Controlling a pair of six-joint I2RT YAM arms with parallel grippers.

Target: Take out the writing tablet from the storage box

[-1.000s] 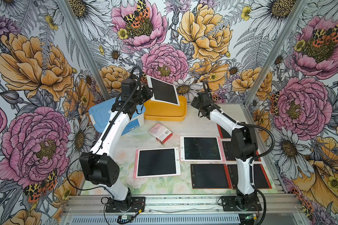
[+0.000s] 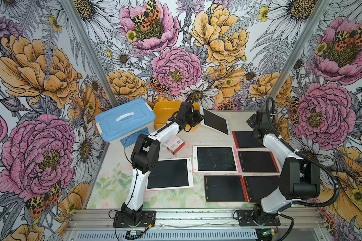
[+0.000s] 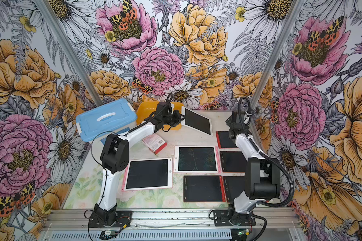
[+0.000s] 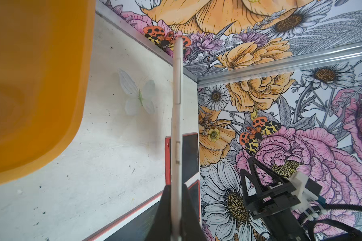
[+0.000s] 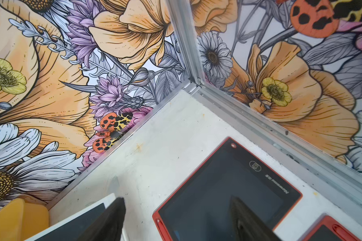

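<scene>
A white-framed writing tablet (image 2: 215, 120) stands tilted just right of the yellow box (image 3: 148, 108), held at its left edge by my left gripper (image 2: 197, 118). In the left wrist view it appears edge-on as a pale upright strip (image 4: 177, 120), with my left gripper shut on it. My right gripper (image 2: 256, 120) hangs at the back right above a red-framed tablet (image 5: 225, 188), open with nothing between its fingers.
Several tablets, including a white-framed one (image 2: 167, 173), lie across the front and right of the table. A blue-lidded box (image 2: 124, 120) is at the back left, with a small carton (image 2: 172, 143) before it.
My left gripper has carried the tablet rightward and down, from above the yellow box to beside it. My right arm has swung right, away from the box.
</scene>
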